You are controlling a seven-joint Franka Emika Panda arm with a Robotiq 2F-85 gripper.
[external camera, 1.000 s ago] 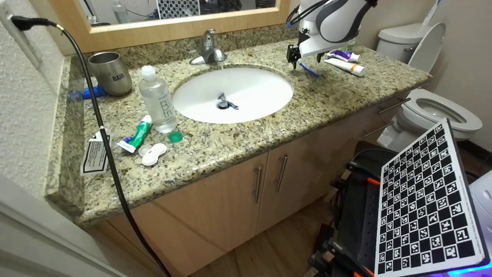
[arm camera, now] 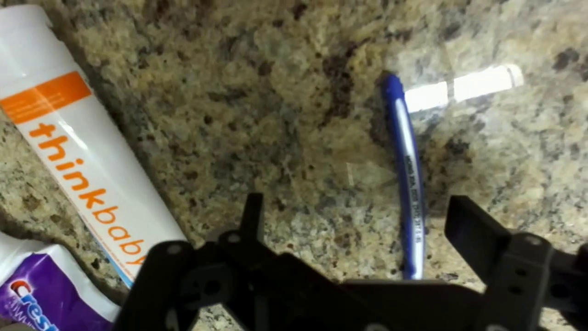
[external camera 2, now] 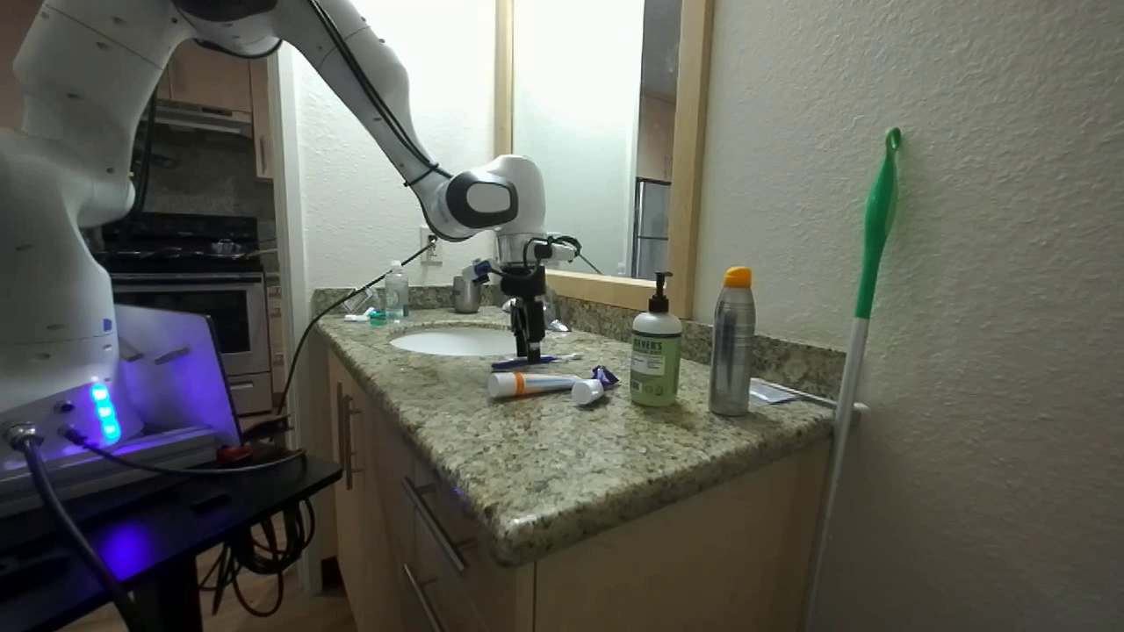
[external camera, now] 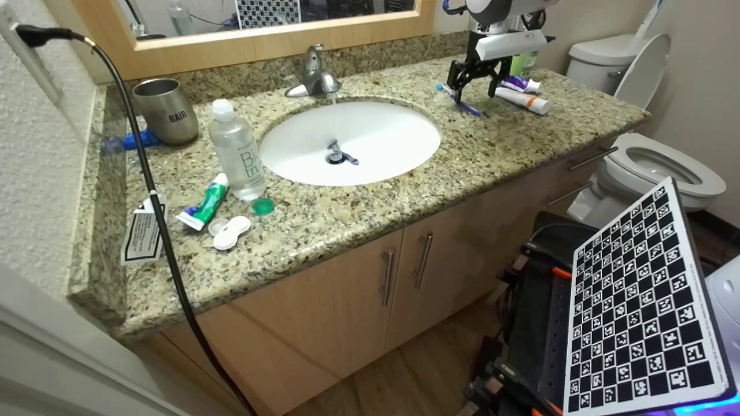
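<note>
A blue toothbrush (arm camera: 410,182) lies on the granite counter right of the sink, its handle showing in the wrist view between my spread fingers, nearer the right one. My gripper is open and points down over it, holding nothing. In the first exterior view the gripper (external camera: 478,98) straddles the toothbrush (external camera: 470,110), its light-blue head poking out to the left. From the other side, the fingertips (external camera 2: 522,354) appear close above the counter beside the toothbrush (external camera 2: 522,362). The toothbrush's head is out of sight in the wrist view.
A white Thinkbaby tube (arm camera: 93,154) and a purple Crest tube (arm camera: 49,292) lie close to my left finger. Beyond them stand a green soap bottle (external camera 2: 655,358) and a spray can (external camera 2: 732,342). The sink (external camera: 350,142) opens to the left.
The gripper has come down and slightly right, turning more upright over the toothbrush. The toothbrush's light-blue head is now visible left of the gripper. The tubes have not visibly moved.
</note>
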